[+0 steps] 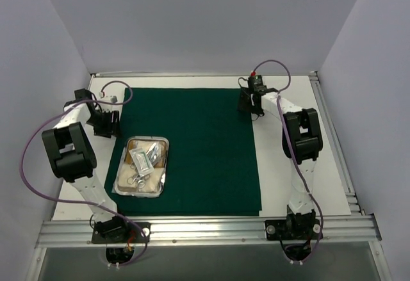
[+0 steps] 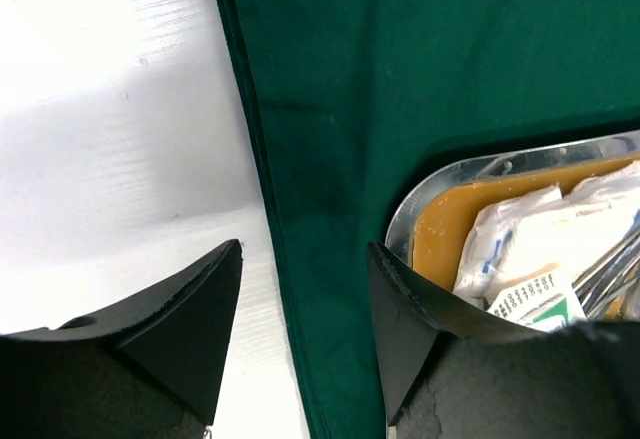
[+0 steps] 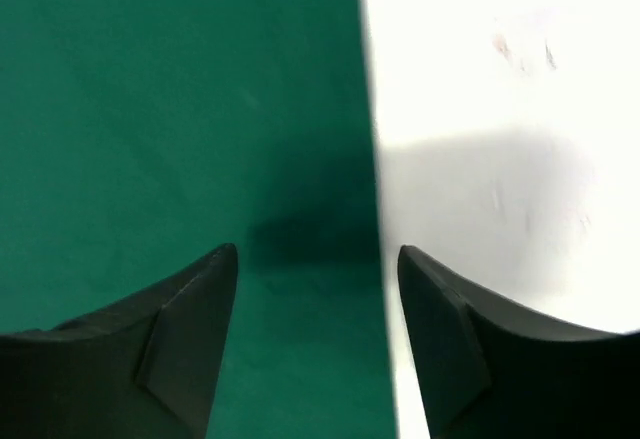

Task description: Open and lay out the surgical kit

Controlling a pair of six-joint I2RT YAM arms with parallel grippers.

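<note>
A shiny metal tray point(image 1: 163, 185) holding the surgical kit lies on the left part of the dark green cloth point(image 1: 211, 166). Inside it are white packets point(image 1: 141, 161), scissors-like metal tools point(image 1: 136, 180) and tan material. My left gripper point(image 1: 107, 127) is open over the cloth's left edge, up and to the left of the tray; in the left wrist view the tray's rounded corner point(image 2: 420, 194) shows beside its right finger. My right gripper point(image 1: 245, 105) hovers by the cloth's far right edge, fingers apart and nothing between them. Its wrist view is blurred, with the cloth edge point(image 3: 378, 189) running between the fingers.
The cloth is spread flat, bare to the right of the tray and behind it. White table point(image 1: 291, 166) shows along the right side, clear apart from the right arm. Grey walls point(image 1: 205, 25) close off the back and sides.
</note>
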